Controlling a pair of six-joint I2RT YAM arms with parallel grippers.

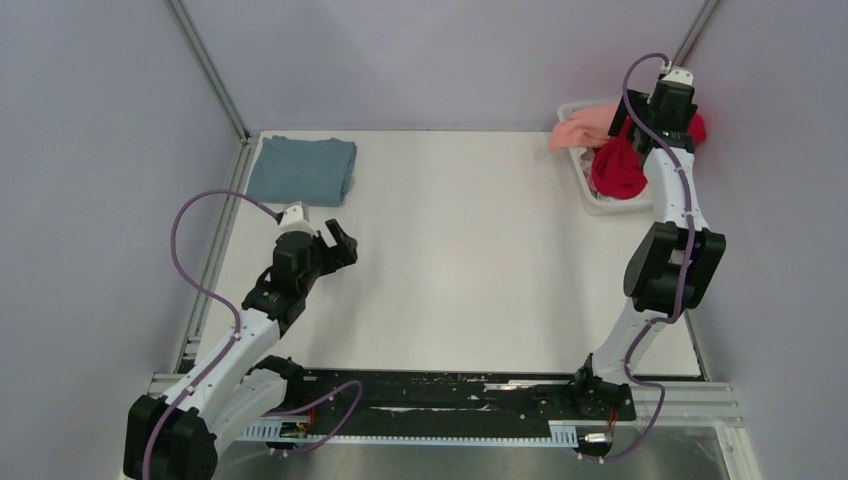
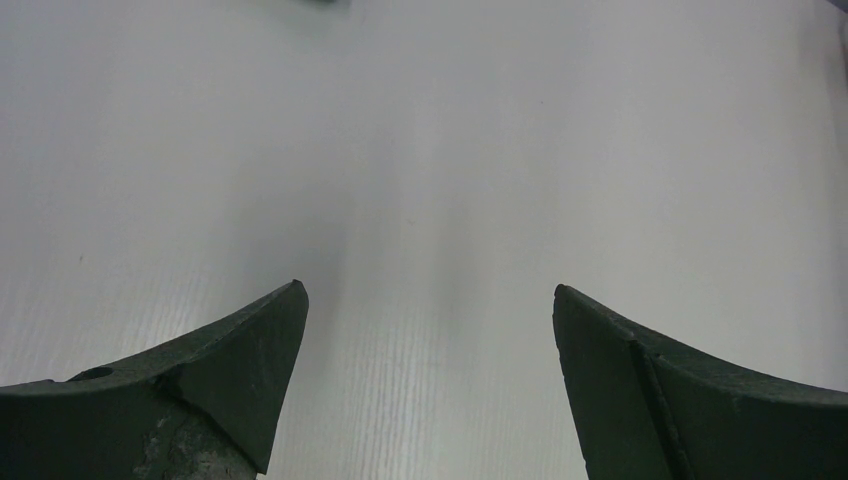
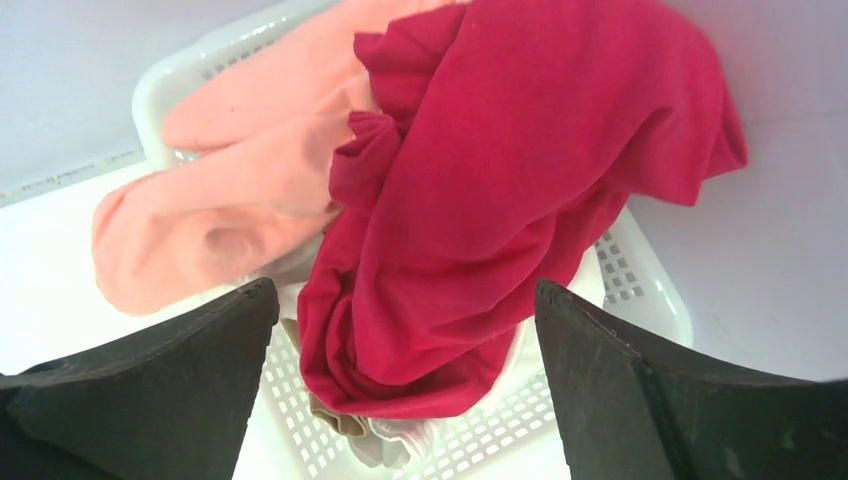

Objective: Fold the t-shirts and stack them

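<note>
A folded teal shirt (image 1: 300,170) lies at the table's back left. Below it, my left gripper (image 1: 337,240) is open over bare table, with empty space between its fingers in the left wrist view. My right gripper hangs open above a white basket (image 1: 600,205) at the back right. In that basket lie a crumpled red shirt (image 3: 500,170) and a salmon shirt (image 3: 240,190), which spills over the left rim, with white and beige cloth partly hidden underneath.
The middle and front of the white table (image 1: 450,260) are clear. Grey walls stand close behind and at both sides, near the basket.
</note>
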